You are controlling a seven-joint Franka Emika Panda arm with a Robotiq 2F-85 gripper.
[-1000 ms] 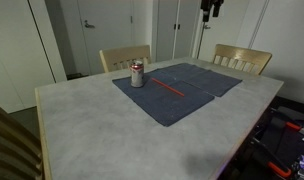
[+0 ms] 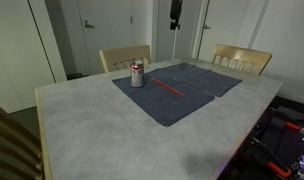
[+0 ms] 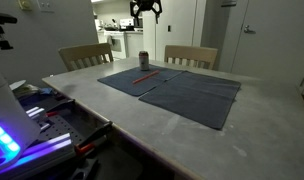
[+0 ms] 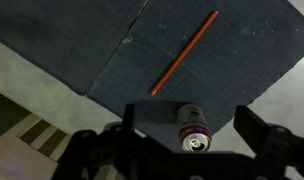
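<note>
My gripper stands open high above the table, its two fingers apart at the bottom of the wrist view and nothing held. Below, a can (image 4: 195, 130) with a silver top and reddish side shows in the gap between them. In exterior view 1 this can (image 2: 137, 74) is upright at the far left part of the dark cloth. A thin red stick (image 2: 167, 88) lies flat on the cloth (image 2: 172, 110), apart from the can. Exterior view 2 has the gripper (image 3: 145, 15) at the top edge, well over the can (image 3: 144, 58).
Bare light tabletop (image 2: 87, 125) extends on the left in exterior view 1. Wooden chairs (image 2: 125, 57) stand along the table's far edge. The cloth looks creased or made of adjoining pieces, with open air above it.
In exterior view 1 the gripper has shifted left, toward the can's side, staying high up. Can, stick and cloth have kept their places.
</note>
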